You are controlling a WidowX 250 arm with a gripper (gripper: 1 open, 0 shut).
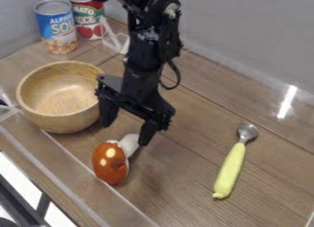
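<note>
The black gripper (128, 120) hangs low over the wood counter, fingers apart and pointing down, just above the white stem of an orange-red mushroom toy (110, 162) lying on the counter. A wooden bowl (40, 102) sits left of the gripper, beside it. No object shows clearly held between the fingers.
A utensil with a yellow-green handle (229, 166) lies at the right. A blue can (58, 28) and a red can (92, 17) stand at the back left. The counter (185, 194) is mostly clear around the middle and right, with a wall behind.
</note>
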